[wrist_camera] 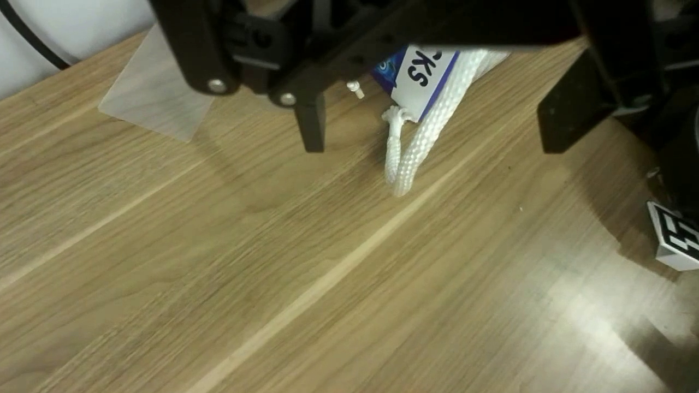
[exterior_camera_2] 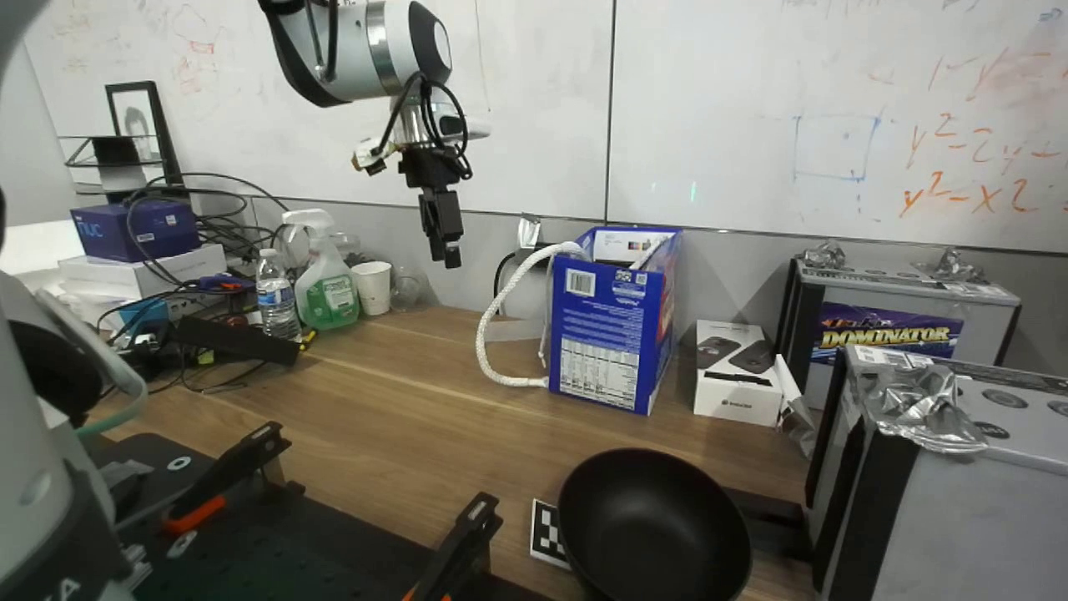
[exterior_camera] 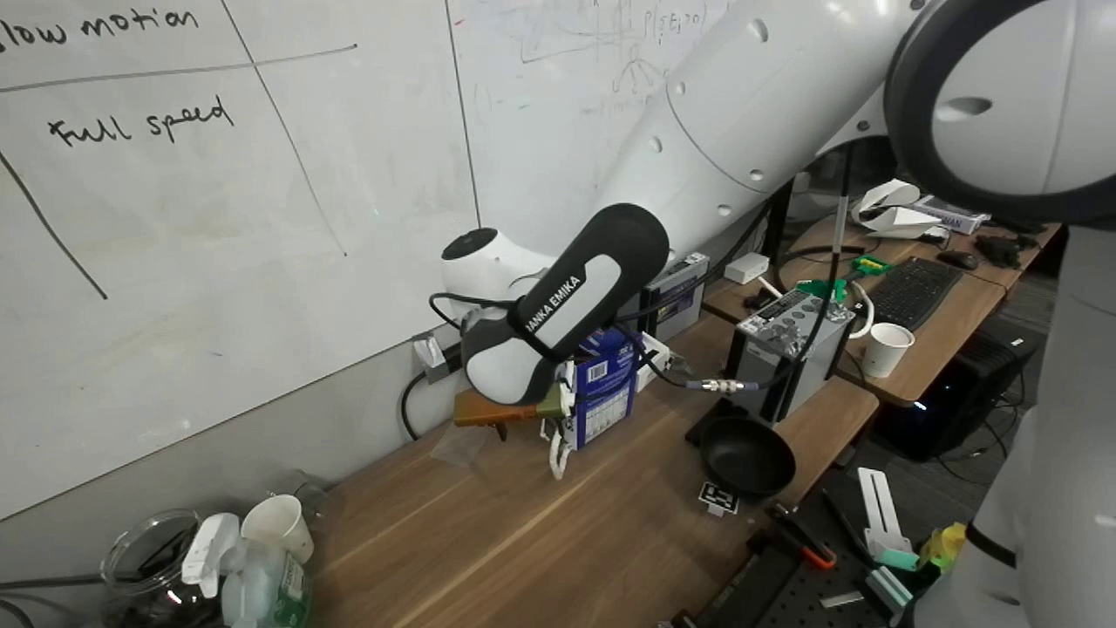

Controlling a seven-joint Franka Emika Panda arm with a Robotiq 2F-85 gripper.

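Note:
In exterior view 2, my gripper (exterior_camera_2: 446, 240) hangs pointing down, left of the blue box (exterior_camera_2: 601, 340) and well above the table. The wrist view shows my gripper open, its two dark fingers (wrist_camera: 311, 124) wide apart. Below and between them, in that view, a looped white rope (wrist_camera: 429, 124) hangs from the box's side; nothing is gripped. The box stands upright with an open top, and the rope (exterior_camera_2: 488, 330) curves out to its left down to the table. In exterior view 1 the arm covers much of the box (exterior_camera: 604, 403) and hides the fingers.
A black pan (exterior_camera_2: 656, 526) lies near the front edge, beside grey batteries (exterior_camera_2: 961, 481). A white phone box (exterior_camera_2: 736, 376) stands right of the blue box. A spray bottle (exterior_camera_2: 325, 275) and paper cup (exterior_camera_2: 372, 289) sit at the back left. Mid-table is clear.

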